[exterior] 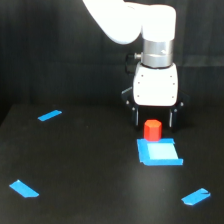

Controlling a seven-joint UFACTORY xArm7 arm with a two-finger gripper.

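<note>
A small red block stands upright at the back edge of a white square framed with blue tape. Above it hangs my white gripper, its dark fingers spread apart and pointing down. One finger shows to the left of the red block and the other to its right, with a gap on each side. Whether the fingertips are level with the block in depth, I cannot tell.
Blue tape strips lie on the dark table at the back left, front left and front right. The table is otherwise bare, with a dark curtain behind it.
</note>
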